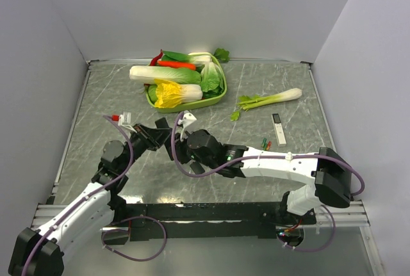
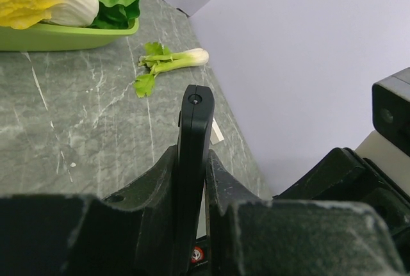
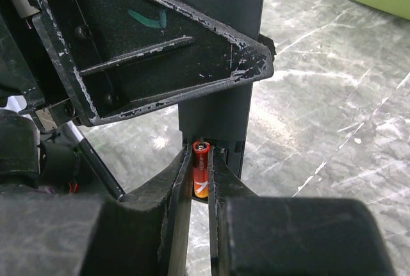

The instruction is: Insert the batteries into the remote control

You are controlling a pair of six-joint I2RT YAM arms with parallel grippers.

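Note:
A black remote point(image 3: 218, 119) is held upright between the arms at the centre, back compartment facing the right wrist camera, with a red-and-orange battery point(image 3: 200, 170) at its lower end. My left gripper is closed around the remote, which appears edge-on in the left wrist view. My right gripper has its fingertips shut on the battery at the compartment; whether it is fully seated cannot be seen.
Small green and red batteries point(image 1: 267, 145) lie at right beside a white remote point(image 1: 278, 129). A dark piece point(image 1: 197, 168) lies below the arms. A vegetable basket point(image 1: 192, 104) and celery point(image 1: 269, 100) occupy the back.

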